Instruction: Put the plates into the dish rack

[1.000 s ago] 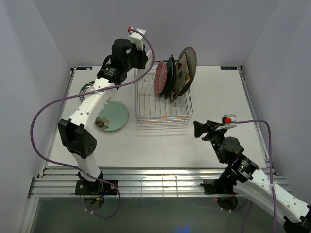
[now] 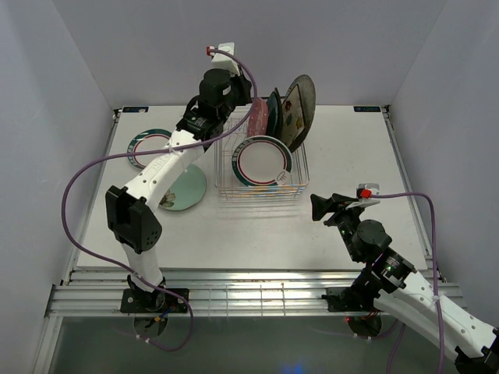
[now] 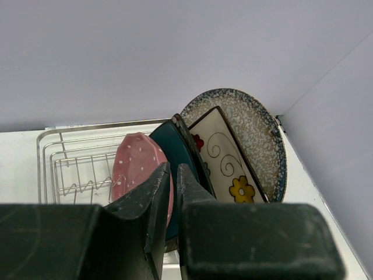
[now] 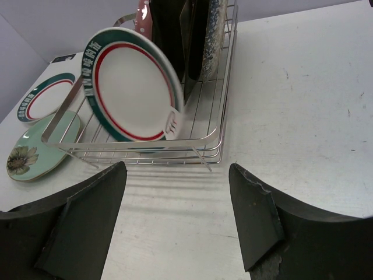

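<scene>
A white plate with green and red rims [image 2: 261,161] [image 4: 131,90] is tilted in the front of the dish rack [image 2: 228,189], slightly blurred in the right wrist view. Behind it stand a pink plate [image 3: 131,163], dark teal plates, a floral square plate and a speckled plate [image 3: 262,146]. My left gripper [image 2: 238,86] is shut high over the rack's back left; I cannot see anything between its fingertips. My right gripper [image 2: 323,204] stands open and empty, right of the rack's front.
A green floral plate [image 2: 183,187] and another rimmed plate [image 2: 148,140] lie on the counter left of the rack. The counter [image 2: 351,148] to the right and in front is clear. Walls close in the back and sides.
The green-and-red-rimmed plate now shows in the rack's front, where bare wires showed before. My left gripper has moved slightly right. The right arm is unchanged.
</scene>
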